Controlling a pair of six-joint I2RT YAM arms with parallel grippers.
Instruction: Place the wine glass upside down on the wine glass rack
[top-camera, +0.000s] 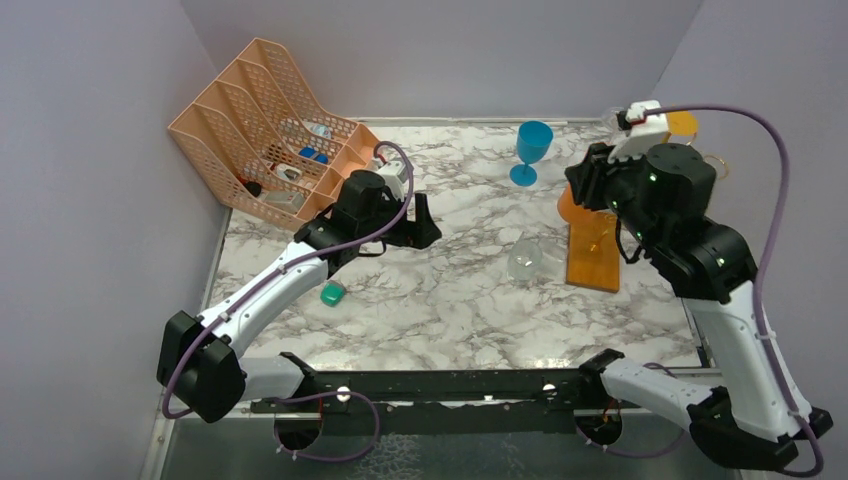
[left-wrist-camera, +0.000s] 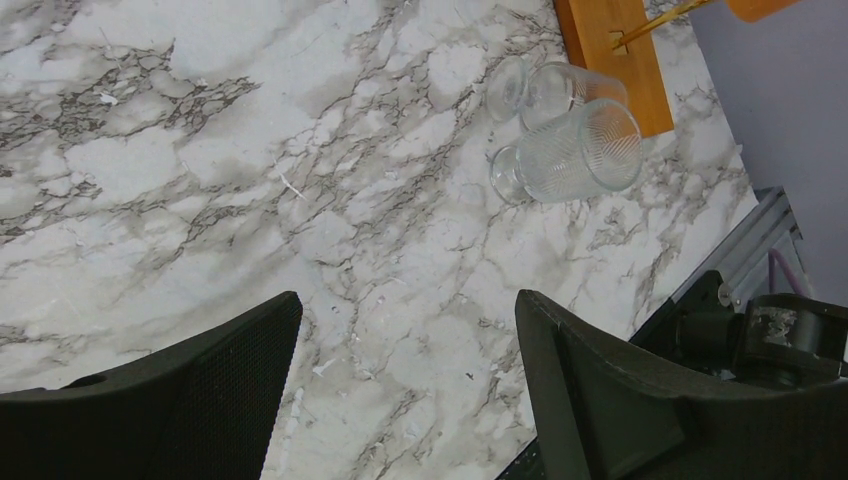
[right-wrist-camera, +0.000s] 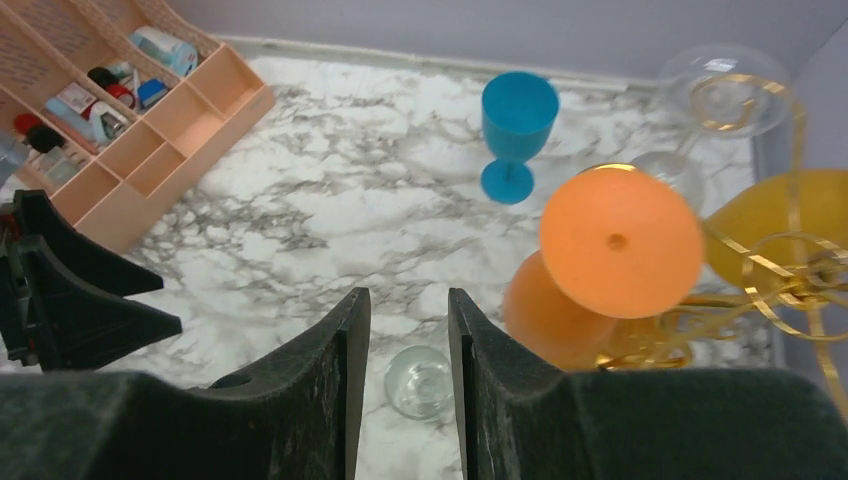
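Observation:
Two clear glasses lie on their sides on the marble table beside the rack's wooden base in the left wrist view, the nearer glass to the right of my open left gripper. A blue wine glass stands upright at the back. Inverted orange glasses and others hang on the gold rack. My right gripper is above the table at the rack's left, its fingers close together with a narrow gap, nothing visible between them.
A peach divided organiser with small items fills the back left. A green object lies at the front left. The table's middle is clear. Walls border the back and sides.

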